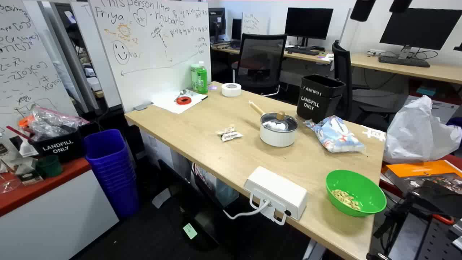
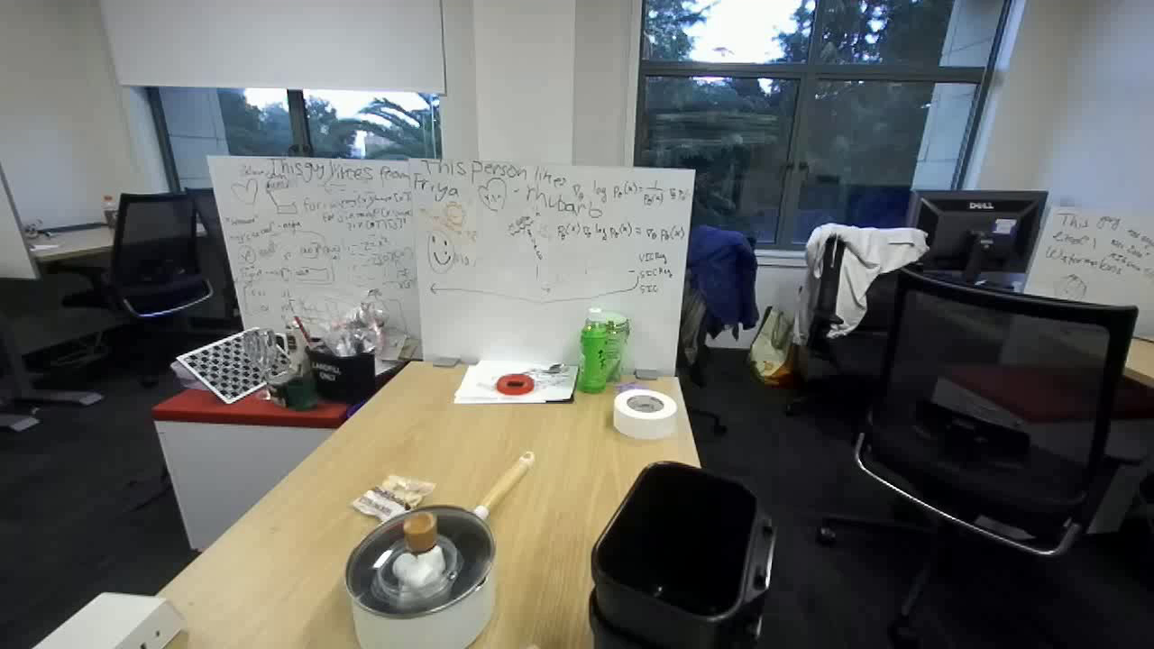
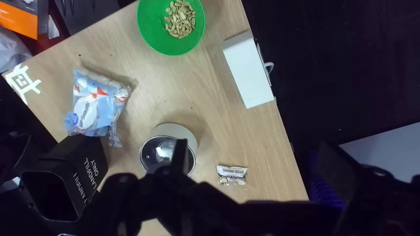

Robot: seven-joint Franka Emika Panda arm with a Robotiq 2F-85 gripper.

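Note:
High at the top edge of exterior view 1, the two dark fingertips of my gripper point(image 1: 382, 8) hang well apart, far above the table. In the wrist view its dark fingers point(image 3: 180, 155) are spread wide, with only table and a cracker packet visible between and below them. A white pot point(image 1: 277, 134) stands on the table with its glass lid point(image 2: 449, 552) on and white pieces visible inside. The small oyster cracker packet point(image 3: 232, 175) lies beside it. A green bowl point(image 1: 357, 182) holding peanuts sits near the table corner. A blue marshmallow bag point(image 3: 96, 103) lies flat.
A black landfill bin point(image 1: 319, 97) stands close to the pot. The white box point(image 3: 248, 68) with a cable lies along the table edge. Tape point(image 2: 645, 415), a green bottle point(image 2: 592, 351) and papers point(image 2: 487, 383) occupy the whiteboard end. Bare table lies between them and the packet.

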